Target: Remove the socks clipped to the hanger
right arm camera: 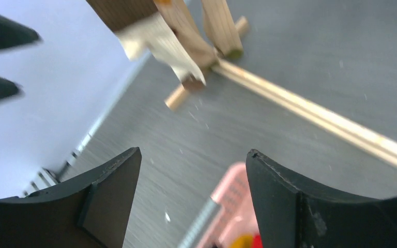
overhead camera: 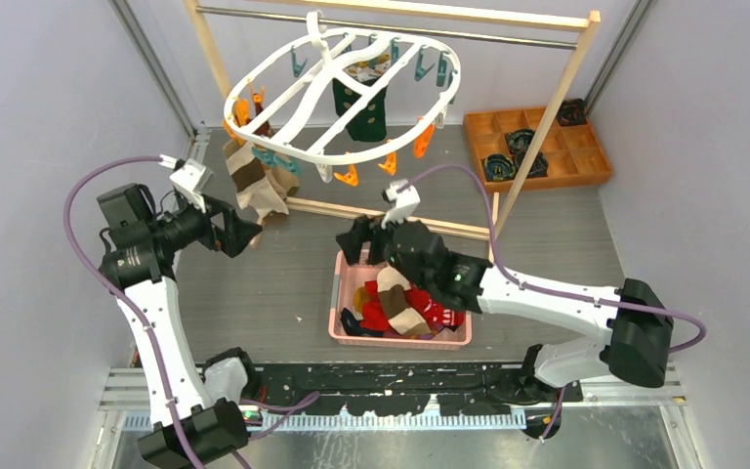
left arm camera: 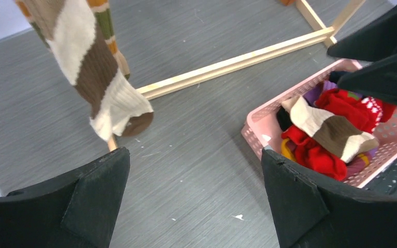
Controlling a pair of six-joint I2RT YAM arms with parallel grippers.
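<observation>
A white clip hanger with teal and orange clips hangs from the rail. Brown-and-cream socks hang at its left, and a green dotted sock at its back. In the left wrist view the striped sock hangs ahead of my left gripper, which is open and empty. My right gripper is open over the left end of a pink basket; a hanging sock shows ahead of it. Inside the basket lie red, striped and dark socks.
An orange compartment tray with dark coiled items sits at the back right. The wooden stand's base bar crosses the floor behind the basket. The grey floor left of the basket is clear.
</observation>
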